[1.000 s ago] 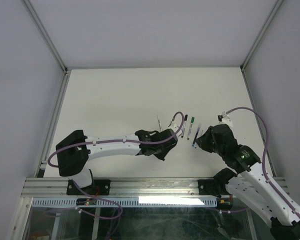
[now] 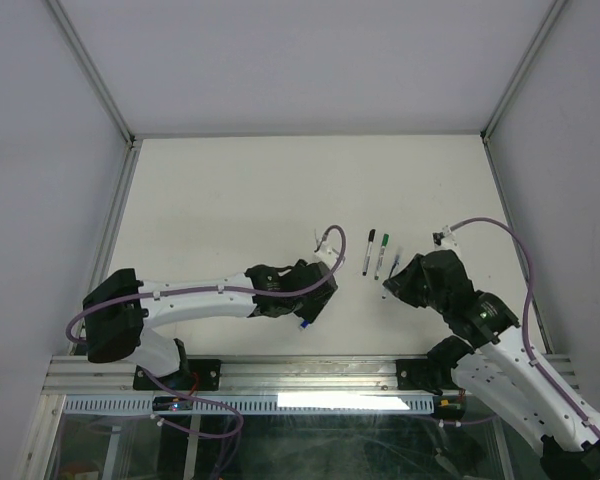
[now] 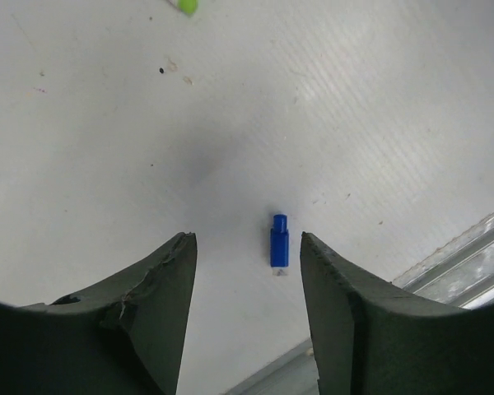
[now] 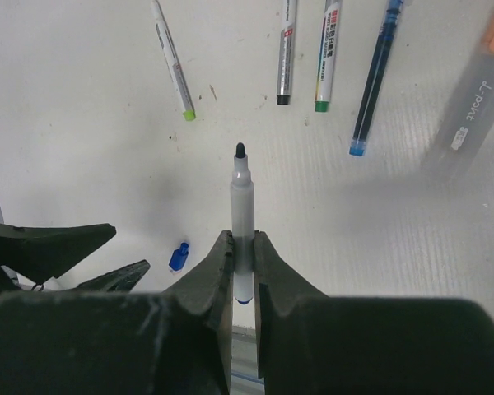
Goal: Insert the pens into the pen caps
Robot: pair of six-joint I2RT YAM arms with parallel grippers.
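A short blue cap (image 3: pixel 279 245) lies on the white table; in the left wrist view it is between and just beyond the fingertips of my left gripper, which is open and empty. In the right wrist view my right gripper is shut on a white marker (image 4: pixel 242 210), black tip pointing away, blue at its rear end. The left gripper's fingers also show at that view's lower left, near the cap.
A green-ended pen (image 4: pixel 173 62), two markers (image 4: pixel 284 53) (image 4: pixel 327 58), a dark blue pen (image 4: pixel 375 78) and a clear case (image 4: pixel 469 107) lie on the table. The table's front rail (image 3: pixel 469 263) borders the work area.
My left arm has moved leftward in the top view, and the blue cap now lies where the table was bare. The right arm has shifted only slightly.
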